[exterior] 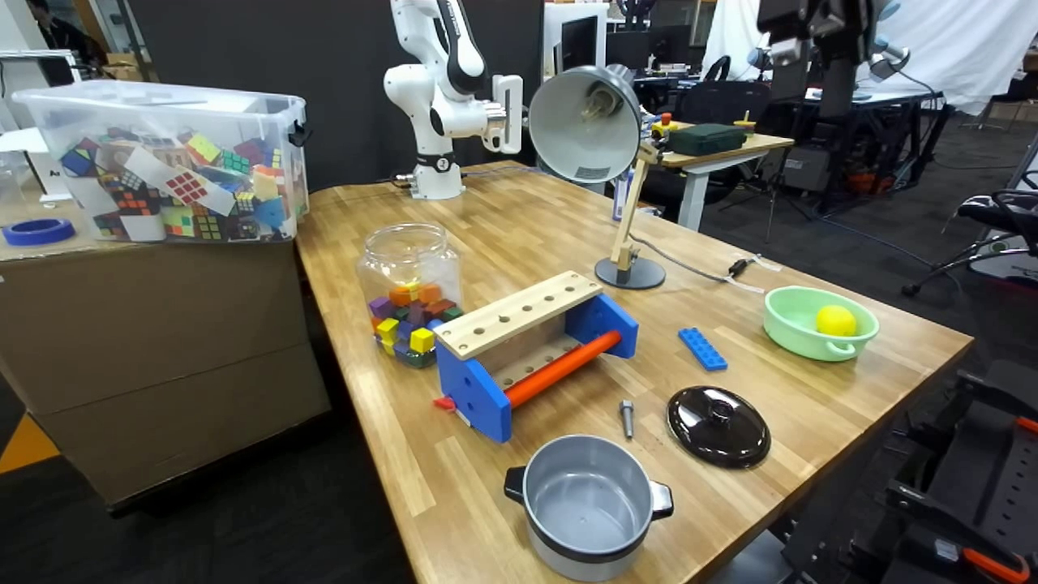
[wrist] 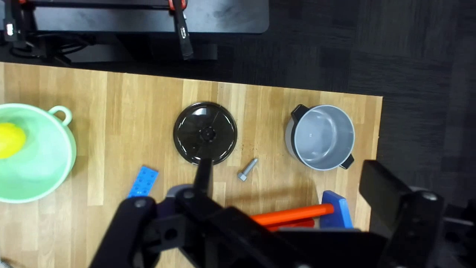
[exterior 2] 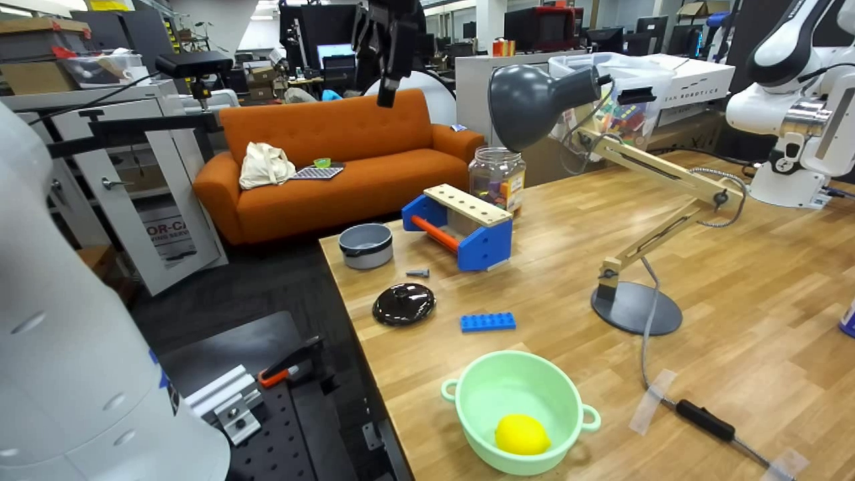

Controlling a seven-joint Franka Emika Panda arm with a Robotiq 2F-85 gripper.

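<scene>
High above the table, my gripper (exterior: pixel 815 102) stands open and empty. In the wrist view its fingers (wrist: pixel 379 187) are wide apart, with bare table and a small grey bolt (wrist: pixel 247 169) seen between them, far below. A grey pot (exterior: pixel 586 501) with black handles sits uncovered near the table's end. Its shiny black lid (exterior: pixel 718 427) lies apart, knob up. Beside the pot is a toy workbench (exterior: pixel 477 394) with blue sides and a red bar. A blue toy brick (exterior 2: pixel 488 322) lies flat. One yellow lemon (exterior 2: pixel 522 434) rests inside the green bowl (exterior 2: pixel 481 385).
A desk lamp (exterior: pixel 632 276) rises behind the workbench, its cord taped down. The clear jar (exterior: pixel 409 255) of coloured blocks stands beside the workbench. Bare wood surrounds the lid and the brick; the table edge runs close to the lid and pot.
</scene>
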